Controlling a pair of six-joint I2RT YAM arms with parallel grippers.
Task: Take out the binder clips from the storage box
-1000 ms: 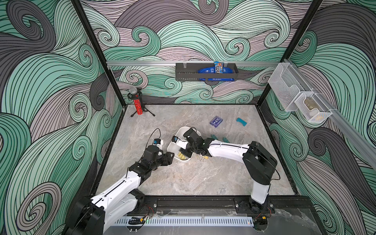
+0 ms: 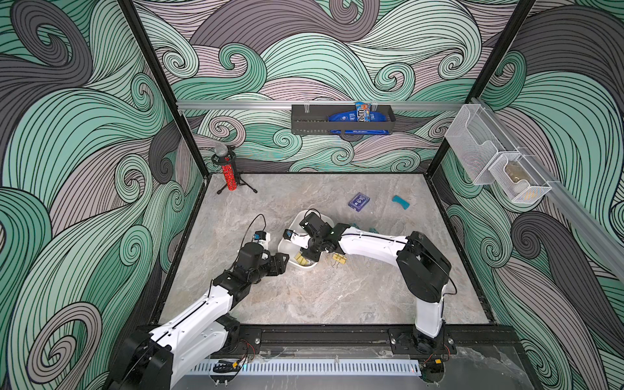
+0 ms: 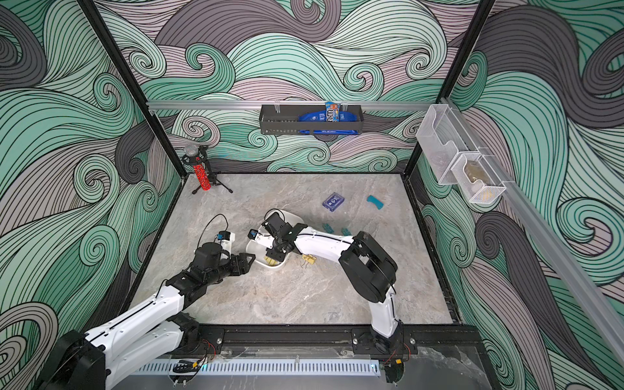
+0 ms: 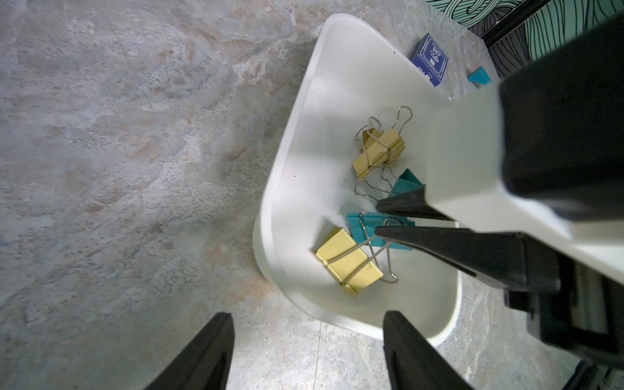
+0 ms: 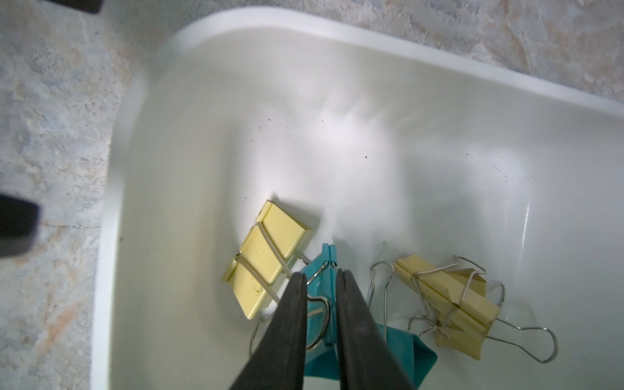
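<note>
The white storage box [image 4: 279, 195] holds yellow and teal binder clips. A yellow clip [image 4: 349, 260] lies against a teal clip [image 4: 364, 227] near the box's near end. Farther in, a yellow cluster [image 5: 448, 299] sits beside a second teal clip [image 5: 416, 357]. My right gripper reaches into the box over the teal clips, its fingers a narrow gap apart. The teal clip's edge and wire handle show at the fingertips; no firm hold shows. My left gripper stands open and empty outside the box, at its near-left side.
On the table right of the box lie a yellow clip [image 2: 338, 259] and teal clips [image 3: 345, 231]. Beyond are a card box [image 2: 358, 201] and a teal object [image 2: 400, 202]. A microphone [image 2: 228, 172] stands back left. The front table is clear.
My right arm has shifted slightly left and toward the back over the box, uncovering more of the yellow clip on the table. The left arm looks nearly still.
</note>
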